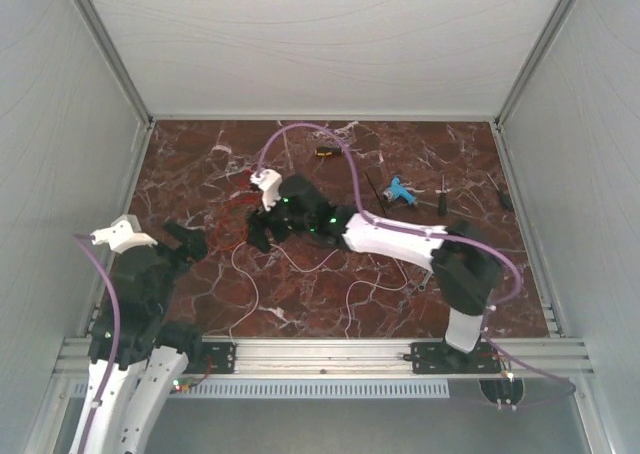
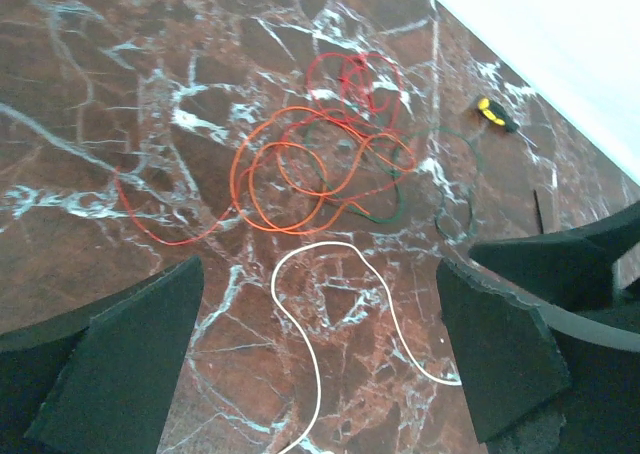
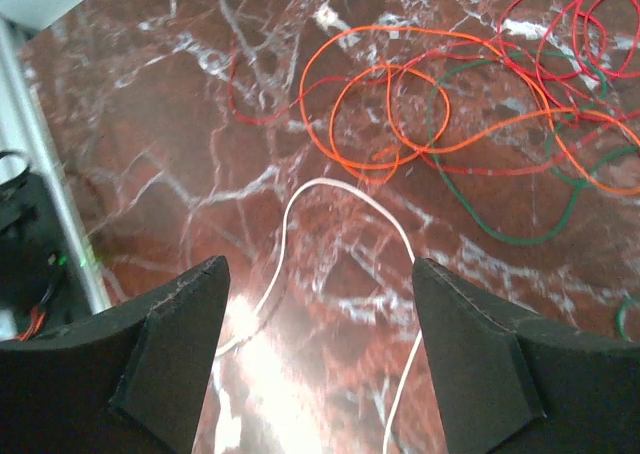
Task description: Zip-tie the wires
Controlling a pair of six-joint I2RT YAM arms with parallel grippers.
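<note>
Loops of orange wire (image 2: 262, 219), red wire (image 2: 312, 71) and green wire (image 3: 530, 241) lie tangled together at the left-middle of the table. In front of them a white wire (image 3: 325, 182) runs in a loose curve. Over this part of the table stands my right gripper (image 1: 262, 236), its fingers apart with nothing between the fingers. To the left, my left gripper (image 1: 192, 238) is open and empty, above the table. A thin black strip (image 1: 374, 190), perhaps a zip tie, lies right of centre, partly hidden by the right arm.
A yellow-black screwdriver (image 1: 328, 151) lies at the back. A blue tool (image 1: 400, 191), a black-handled tool (image 1: 442, 203) and a wrench (image 1: 425, 280) are on the right. My right arm spans the middle, with its fingers close to the left gripper.
</note>
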